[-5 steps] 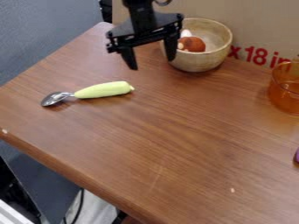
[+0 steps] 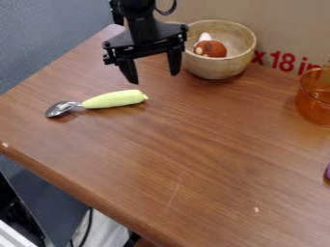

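My black gripper (image 2: 151, 69) hangs open over the back left of the wooden table, with nothing visible between its fingers, just left of a pale wooden bowl (image 2: 233, 65). The bowl holds a reddish-brown round object (image 2: 211, 49) with something white beside it. In front of the gripper lies a spoon (image 2: 64, 107) with a pale yellow-green object (image 2: 116, 98) along its handle end, on the tabletop.
An orange translucent container (image 2: 316, 96) stands at the right edge, and a small purple object (image 2: 326, 173) is cut off below it. A cardboard box (image 2: 273, 24) is behind. The front and middle of the table (image 2: 194, 174) are clear.
My gripper has moved a little to the left, away from the bowl, over the last second. The objects on the table have not visibly moved.
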